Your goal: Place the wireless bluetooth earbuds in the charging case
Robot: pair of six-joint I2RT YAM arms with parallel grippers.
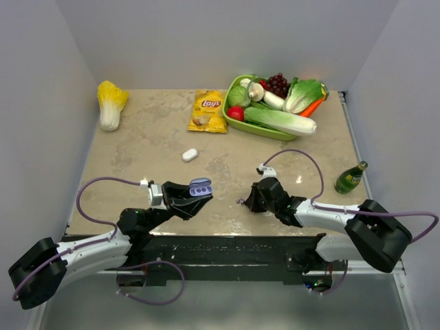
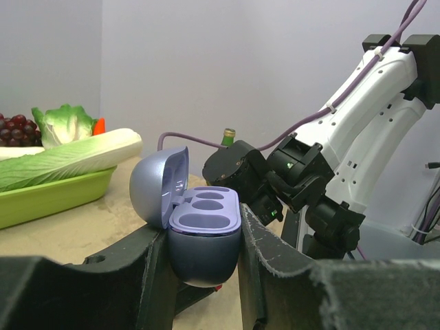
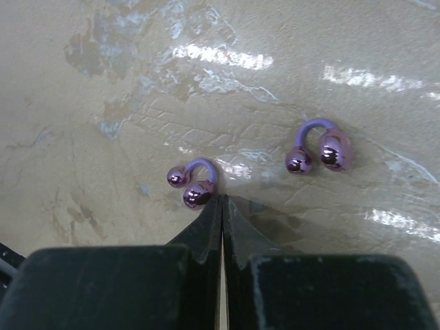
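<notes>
My left gripper is shut on the open lavender charging case (image 2: pixel 204 244), held above the table with its lid up and its earbud slots visible in the left wrist view; from above, the case (image 1: pixel 200 188) is at lower middle. Two shiny purple earbuds with looped bands lie on the table in the right wrist view: one (image 3: pixel 199 193) just beyond the fingertips, the other (image 3: pixel 333 150) further right. My right gripper is shut, its tips pointing down right beside the nearer earbud, nothing visible between them.
A green basket of vegetables (image 1: pixel 278 129) and a chips bag (image 1: pixel 206 110) stand at the back. A green bottle (image 1: pixel 348 179) is at the right, a white oval object (image 1: pixel 189 155) in the middle, a cabbage (image 1: pixel 111 103) at back left.
</notes>
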